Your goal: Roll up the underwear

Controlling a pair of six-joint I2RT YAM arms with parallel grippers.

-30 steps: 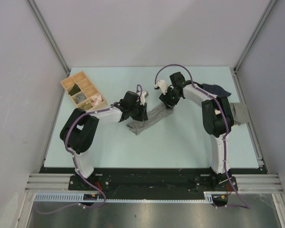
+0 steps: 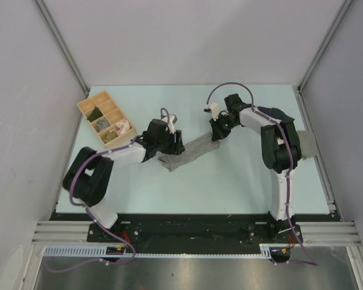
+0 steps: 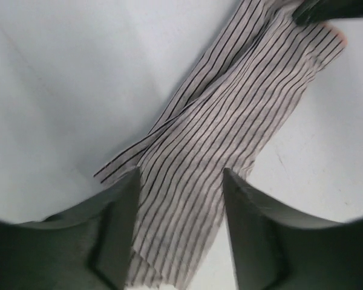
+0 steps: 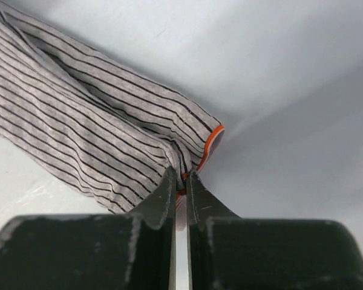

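The grey striped underwear [image 2: 193, 150] lies stretched diagonally across the middle of the white table. At its upper right end my right gripper [image 2: 215, 134] is shut on a folded, orange-edged bit of it, seen close in the right wrist view [image 4: 181, 187]. My left gripper [image 2: 175, 142] is over the left end; in the left wrist view its blurred fingers [image 3: 118, 217] stand apart above the striped cloth [image 3: 193, 169], with nothing visibly held.
A wooden divided box [image 2: 106, 119] with folded cloths is at the back left. A dark cloth [image 2: 278, 113] and a grey folded item [image 2: 308, 144] lie at the right edge. The front middle of the table [image 2: 218, 187] is clear.
My left arm has drawn back toward the left, off the cloth's middle toward its left end. My right gripper has shifted slightly right and down, at the cloth's end.
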